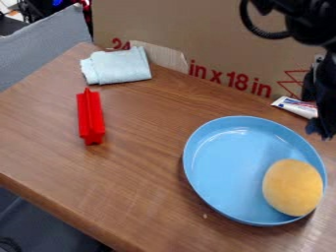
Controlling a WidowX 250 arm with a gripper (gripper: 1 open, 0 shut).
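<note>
My black gripper [315, 108] is at the right edge, above the back right of the blue plate [234, 160], partly out of frame; whether it is open or shut is unclear. A round yellow sponge-like object [292, 187] lies on the right part of the plate. A red elongated piece [90, 117] lies on the left of the wooden table. A folded pale cloth [116, 67] lies at the back left. A white tube [296, 106] lies behind the plate, partly hidden by the gripper.
A cardboard box [171, 25] stands along the back. A grey fabric surface [39, 39] borders the table on the left. The middle and front left of the wooden table [132, 177] are clear.
</note>
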